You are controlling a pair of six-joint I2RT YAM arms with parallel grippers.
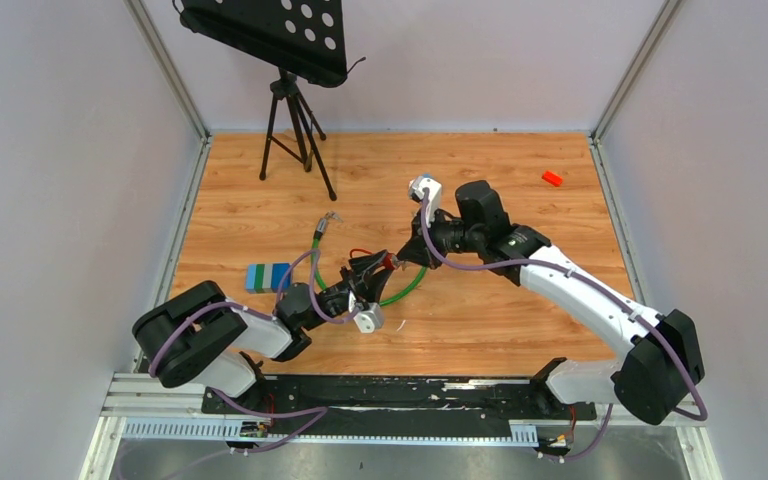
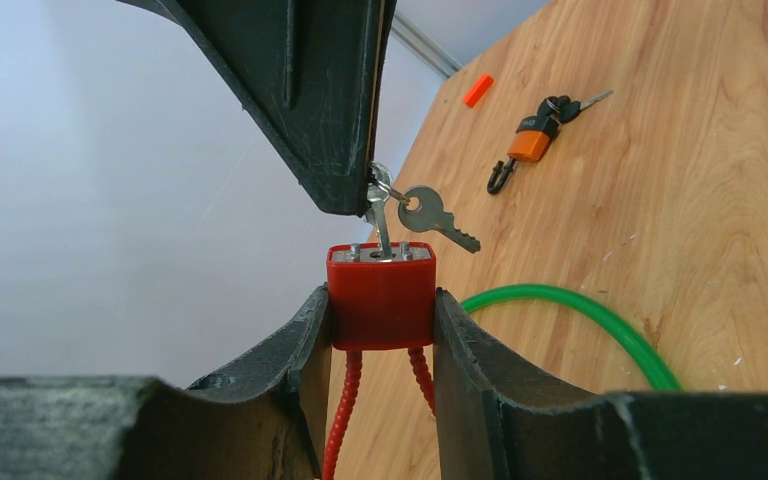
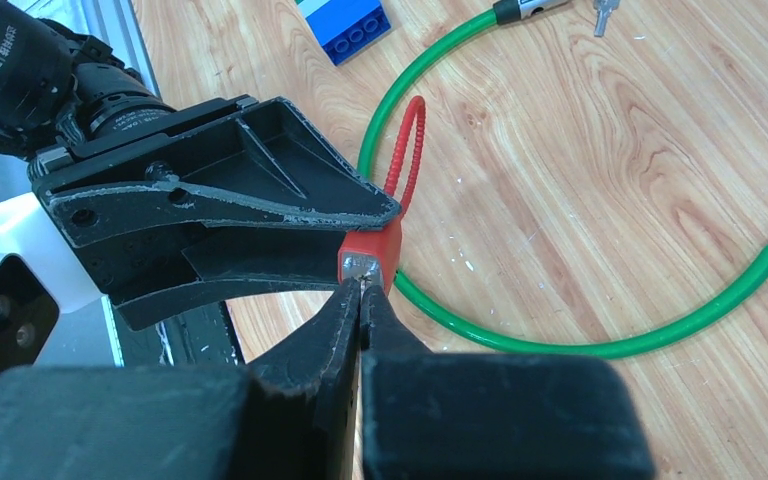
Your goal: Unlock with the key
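Note:
A red padlock (image 2: 381, 298) is clamped between the two fingers of my left gripper, its keyhole face up in the left wrist view. Its thin red shackle (image 3: 407, 150) loops out on the far side; whether both legs are latched cannot be told. A silver key (image 2: 382, 225) stands upright with its blade at the keyhole; how deep it sits is unclear. The key's head is at the tips of my right gripper, which is shut. A second key (image 2: 438, 218) dangles from the same ring.
A green cable lock (image 3: 580, 348) curves across the table beneath the grippers. Blue blocks (image 1: 268, 278) lie left, and an orange padlock with keys (image 2: 530, 143) lies farther off. A red piece (image 1: 552, 178) sits at the back right; a music stand (image 1: 300, 120) stands behind.

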